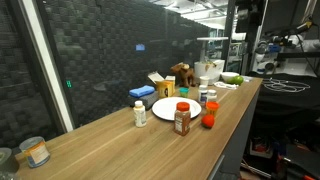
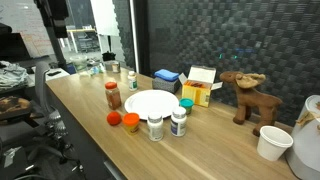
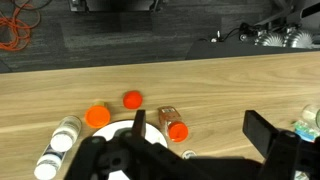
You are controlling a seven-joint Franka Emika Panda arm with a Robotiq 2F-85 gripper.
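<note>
My gripper is open, its dark fingers spread wide with nothing held between them. In exterior view 2 the arm hangs at the upper left, high over the counter's front edge. Between and beyond the fingers, the wrist view looks down on a spice jar with an orange-red lid (image 3: 176, 130) and a small red tomato (image 3: 132, 99). An orange round item (image 2: 131, 122) stands beside the tomato. A white plate (image 2: 153, 101) lies flat, and no food shows on it. Two white bottles (image 2: 155, 127) (image 2: 178, 121) stand at its near side.
Behind the plate are a teal container (image 2: 186, 104), a yellow box (image 2: 202, 92), a blue sponge-like item (image 1: 142, 91) and a brown toy moose (image 2: 252, 98). Another white-capped bottle (image 1: 140, 114) stands left of the plate. The wooden counter (image 1: 110, 150) has bare room at the near left.
</note>
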